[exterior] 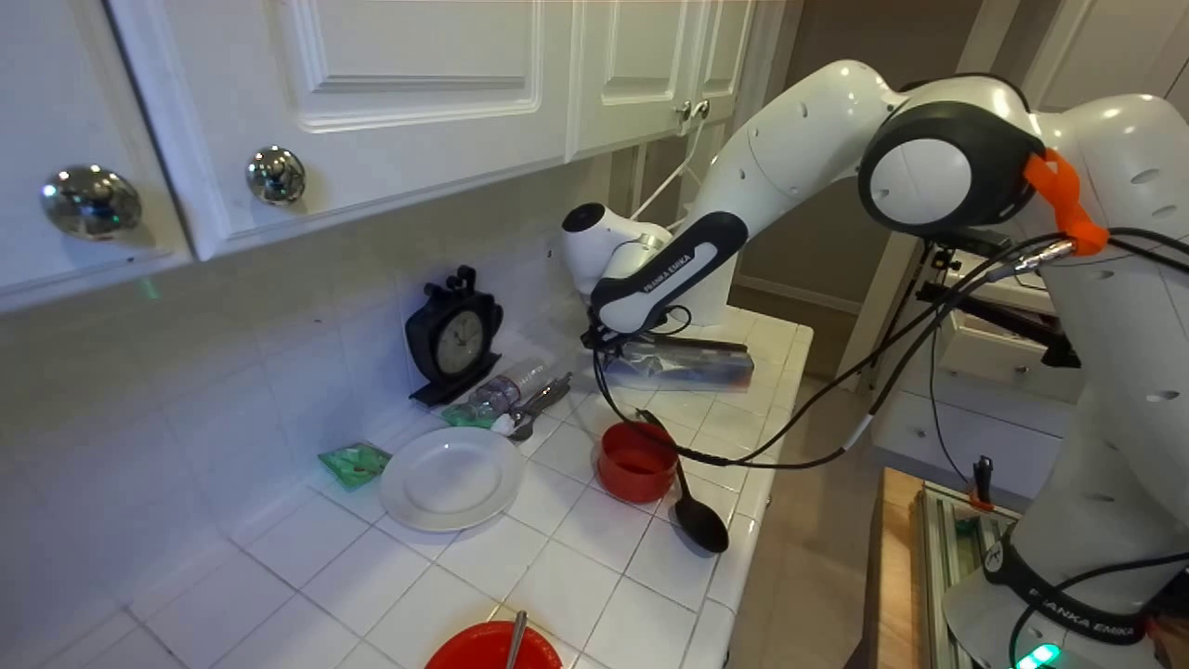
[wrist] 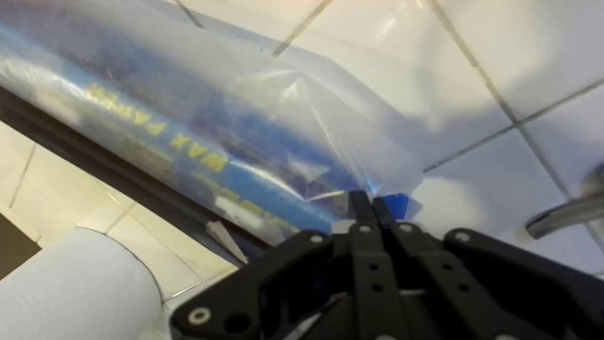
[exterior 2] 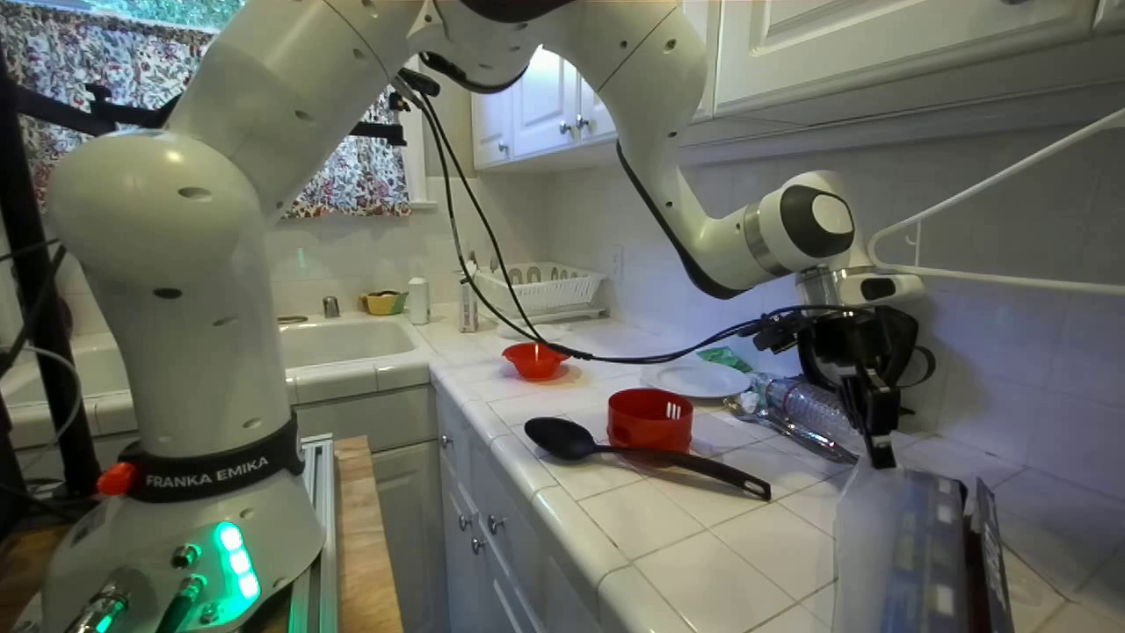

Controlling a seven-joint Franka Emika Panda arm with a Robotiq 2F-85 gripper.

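A long box (wrist: 187,136) with blue sides and yellow lettering lies on the tiled counter. Clear plastic film (wrist: 322,113) covers it, its creases converging at my gripper. The fingers are shut with nothing between them, the thin film just beneath the tips. Seen in exterior view 2, the film (exterior 2: 870,527) stretches up to my gripper (exterior 2: 882,461), which points down at the near end of the counter. In exterior view 1 the fingertips are hidden by the arm; the wrapped box (exterior: 691,366) extends right from beneath it.
A red cup (exterior 2: 649,418), a black spoon (exterior 2: 633,452), a white plate (exterior: 451,479), a plastic bottle (exterior: 507,390) and a black clock (exterior: 454,338) occupy the counter. A white roll (wrist: 79,283) stands near the box. Cabinets (exterior: 435,78) hang above.
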